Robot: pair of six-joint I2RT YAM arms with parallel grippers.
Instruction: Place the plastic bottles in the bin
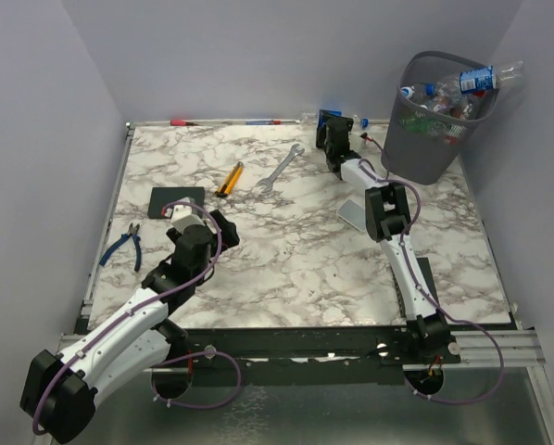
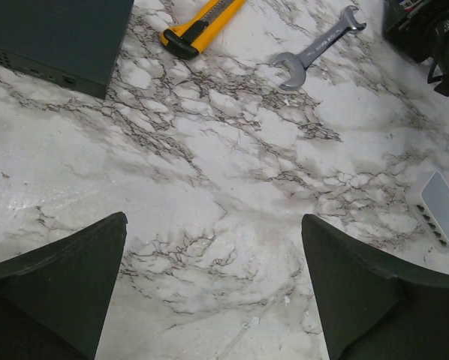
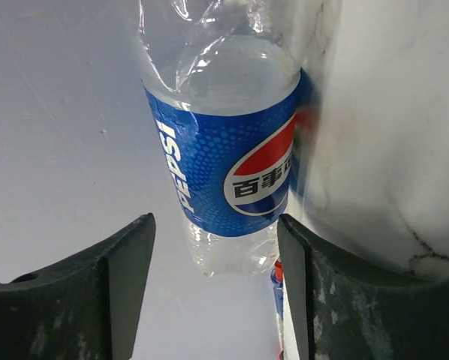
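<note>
A clear Pepsi bottle [image 1: 308, 120] with a blue label lies along the back edge of the table. My right gripper [image 1: 337, 128] is over it at the back; in the right wrist view the bottle [image 3: 236, 165] fills the space beyond the two part-open fingers [image 3: 104, 300], which do not visibly close on it. The grey bin [image 1: 416, 148] at the back right holds several plastic bottles, one sticking out over the rim. My left gripper [image 1: 212, 230] is open above the left side of the table, nothing between its fingers.
Pliers [image 1: 119, 245], a dark box [image 1: 166, 195], a utility knife [image 1: 229, 181], a wrench [image 1: 279, 170], a small silver device [image 1: 351, 214] and a dark object [image 1: 423, 273] lie on the marble table. The front middle is clear.
</note>
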